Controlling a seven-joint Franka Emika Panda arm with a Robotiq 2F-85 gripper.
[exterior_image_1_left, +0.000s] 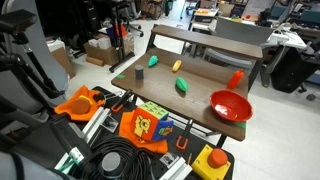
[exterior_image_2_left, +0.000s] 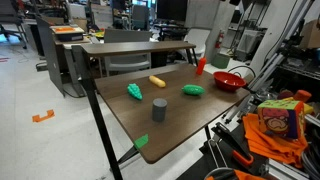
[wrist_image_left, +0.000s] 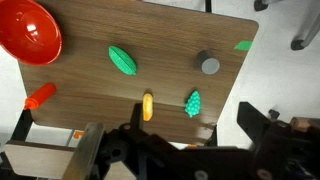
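My gripper is open over the table, with its two dark fingers spread at the bottom of the wrist view and nothing held between them. A yellow-orange piece lies near the left finger. Between the fingers' lines, farther right, is a bumpy green piece. Above that stands a dark grey cup. A longer green vegetable-like piece lies left of the cup. At the left edge are a red bowl and a red bottle-like object. The bowl looks empty.
A raised wooden shelf runs along one long side of the table. Green tape marks a table corner. Beside the table, in exterior view 1, lie orange pieces, a colourful box and cables. The table between objects is bare.
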